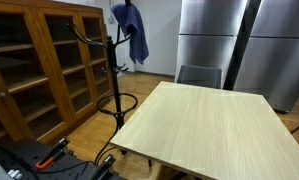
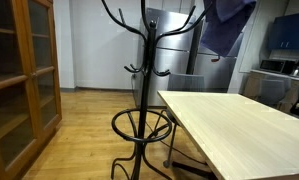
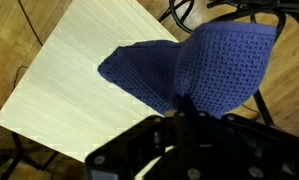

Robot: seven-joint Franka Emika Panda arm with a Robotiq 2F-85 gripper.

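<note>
A blue cloth [image 3: 214, 65] hangs in the air, with my gripper shut at a bunched part of it in the wrist view. The pinch itself is partly hidden by the dark fingers. A black coat rack [image 2: 141, 80] stands on the floor left of the table. Exterior view 1 has the cloth [image 1: 134, 35] close to the rack's top, just right of its upper arms. From the other side, the cloth [image 2: 227, 28] is up at the top right, beside a raised hook. Whether cloth and hook touch, I cannot tell. Neither exterior view includes my gripper.
A pale wooden table [image 1: 204, 125] with a bare top fills the right side. Behind it are a dark chair [image 1: 199, 76] and steel fridges [image 1: 206, 40]. Glass-door cabinets [image 1: 39, 65] line the left wall. Curved rack arms [image 3: 254, 12] cross the top of the wrist view.
</note>
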